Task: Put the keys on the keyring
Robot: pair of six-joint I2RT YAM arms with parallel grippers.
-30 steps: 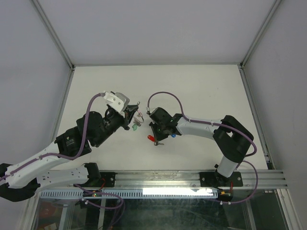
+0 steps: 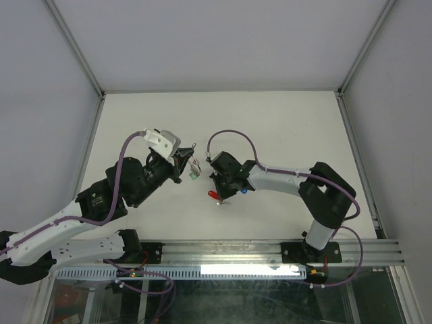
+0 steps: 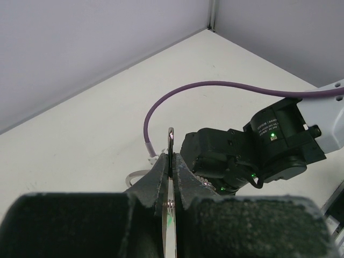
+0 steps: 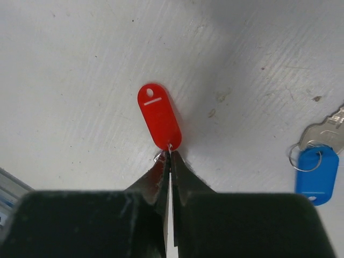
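My left gripper is shut on a thin metal keyring (image 3: 171, 141), seen edge-on above the fingertips. Below it in the top view hang silvery keys (image 2: 195, 165) and a green tag (image 2: 194, 175). Lower right, my right gripper is shut at the lower end of a red tag (image 4: 160, 115). A sliver of metal pokes up between its tips, while the fingers hide most of the key there. A silver key (image 4: 332, 134) with a blue tag (image 4: 317, 174) and its own small ring lies on the table in the right wrist view.
The right arm (image 2: 324, 196) reaches in from the right and covers part of the table around the tags. Its purple cable (image 2: 233, 131) arcs above the wrist. The white table (image 2: 283, 121) is bare at the back and right.
The green tag and keys hanging under my left gripper swing slightly. Both arms hold their places, and the red tag has not visibly moved.
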